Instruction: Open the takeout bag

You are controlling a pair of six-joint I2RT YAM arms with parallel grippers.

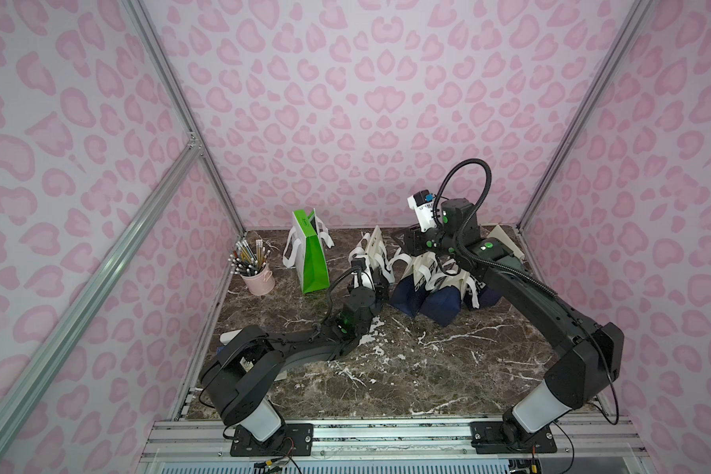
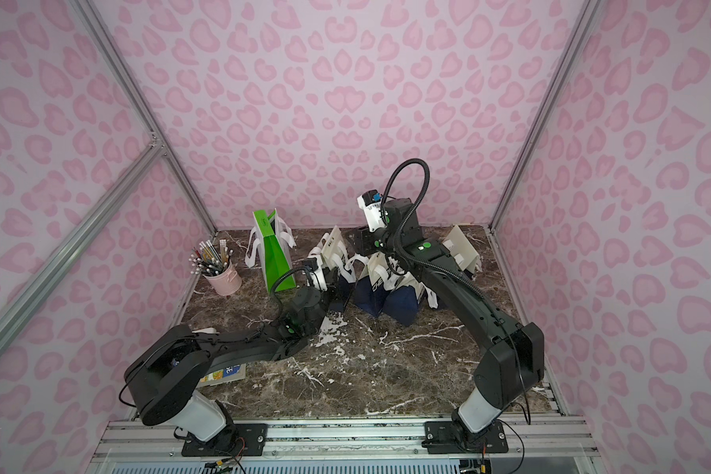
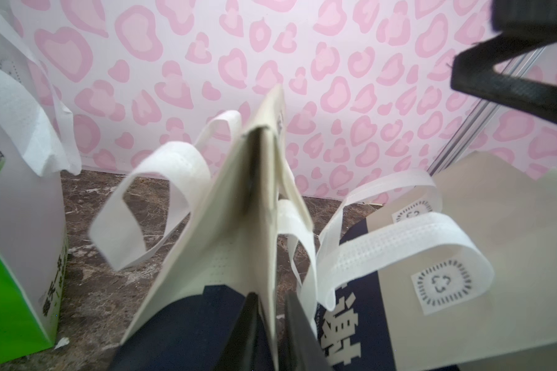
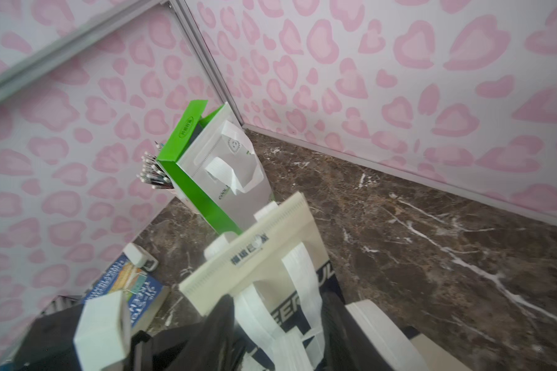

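A cream-and-navy paper takeout bag [image 3: 229, 247] with white handles stands upright in the middle, its narrow folded side facing the left wrist camera. My left gripper is partly open low at this side; the bag's edge runs between its fingers, with gaps visible beside it. The same bag [image 4: 303, 238] appears in the right wrist view, its top edges close together. My right gripper is raised to the right of the bag, fingers apart. White handle straps show in line with the gap; whether they are within it I cannot tell.
A green-and-white bag [image 1: 312, 256] stands to the left, beside a pink cup [image 1: 259, 280] of pens. Several navy-and-cream bags [image 1: 441, 305] crowd the right side. A colourful book [image 2: 225, 374] lies front left. Front table shows white patches.
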